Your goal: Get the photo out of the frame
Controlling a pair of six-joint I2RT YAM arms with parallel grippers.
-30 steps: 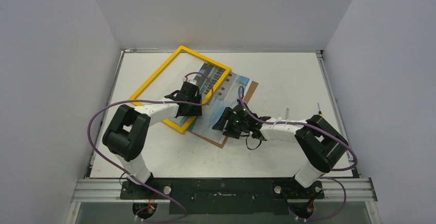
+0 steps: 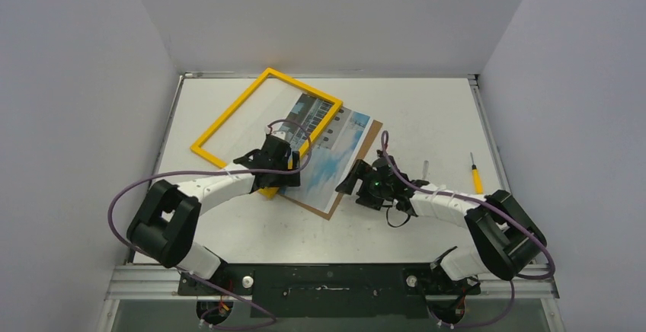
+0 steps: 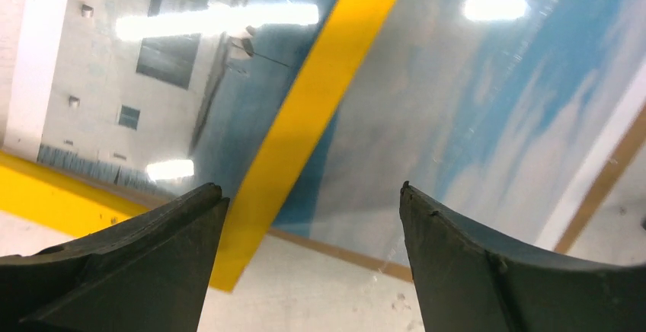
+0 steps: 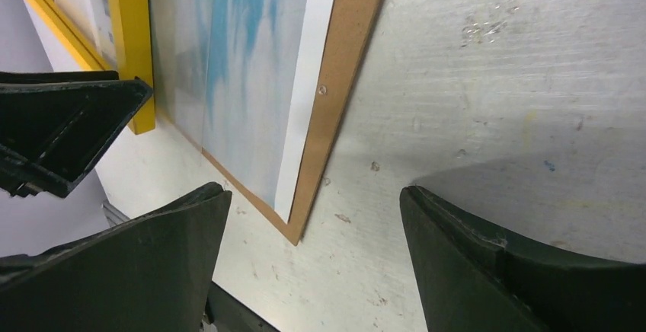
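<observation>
The yellow frame (image 2: 230, 110) lies aslant on the left half of the table. From beneath its right side sticks out the blue-and-white photo (image 2: 326, 157) on a brown backing board (image 2: 368, 141); part of the picture also shows inside the frame. My left gripper is open over the frame's right bar (image 3: 305, 130). That bar runs between its fingers, close to the left fingertip (image 3: 207, 199). Just off the board's lower right edge, my right gripper stands open. Its left fingertip (image 4: 215, 204) is near the board's lower corner, and nothing is between the fingers.
A yellow-handled screwdriver (image 2: 477, 177) lies at the table's right side. A small pale object (image 2: 425, 169) sits beyond the right gripper. The back right of the table is bare. Purple cables (image 2: 190, 172) run along both arms.
My right gripper has moved right, off the photo, and its fingers have spread. My left gripper has opened and shifted slightly toward the front. Frame and photo look unmoved.
</observation>
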